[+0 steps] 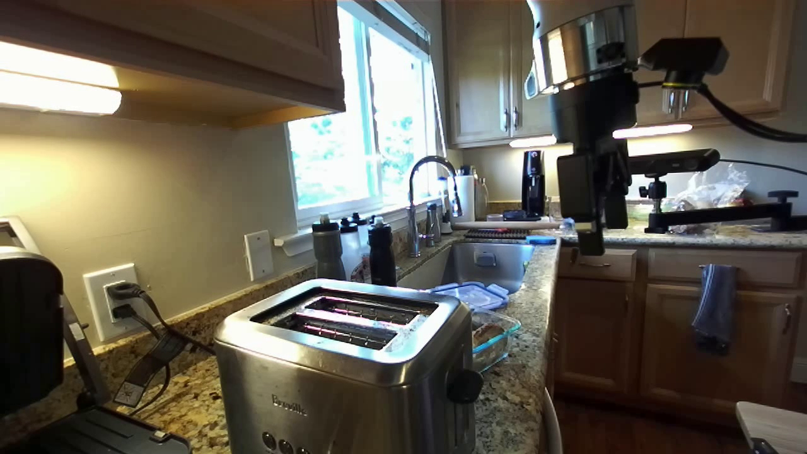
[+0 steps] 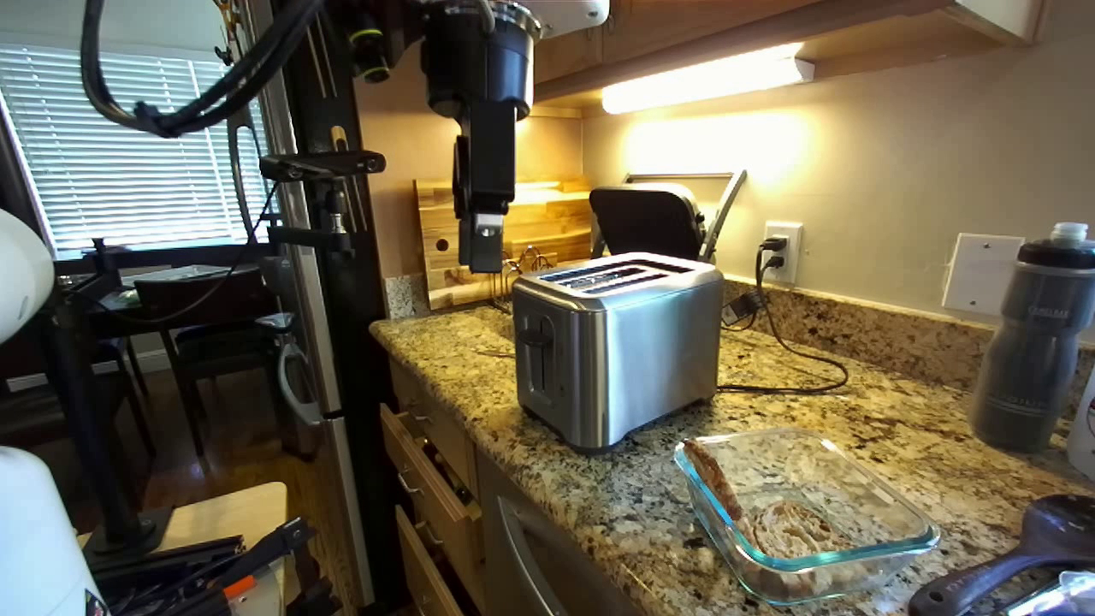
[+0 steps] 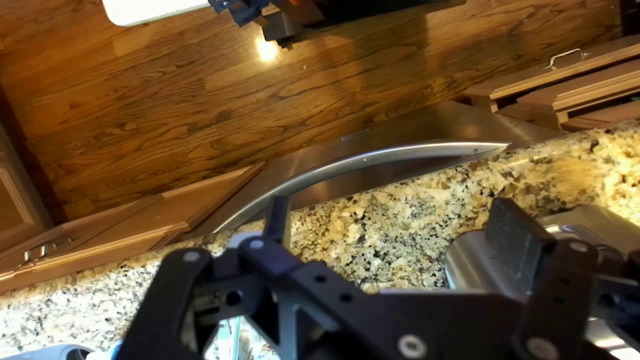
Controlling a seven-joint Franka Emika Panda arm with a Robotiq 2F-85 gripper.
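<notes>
My gripper hangs in the air to the right of the toaster in exterior view 1, pointing down. In the wrist view its two fingers are spread wide, with nothing between them. A silver two-slot toaster stands on the granite counter; its slots look empty, and its lever faces the counter's front side. Beside it, a clear glass container holds bread slices. Part of the toaster shows at lower right in the wrist view, below one finger.
Bottles line the wall side near the sink. A blue-rimmed lid lies beyond the container. Black cords run to the wall outlet. Open drawers jut out under the counter. A dark-handled utensil lies at right.
</notes>
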